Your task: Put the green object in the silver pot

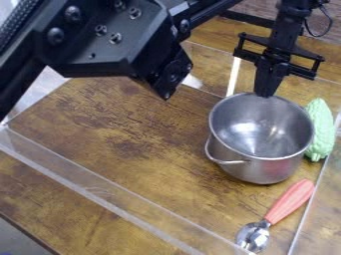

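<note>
The silver pot stands upright right of centre, its inside empty where I can see it. The green object, pale and bumpy like an ear of corn, lies outside the pot, close along its right side and partly hidden by it. My gripper points down at the pot's back rim, to the left of and behind the green object. Its fingertips overlap the rim in the picture; whether they touch it, and how far apart they are, I cannot tell.
A metal spoon-like utensil with an orange-pink handle lies in front of the pot. The wooden table is bare to the left. Dark arm links cover the upper left.
</note>
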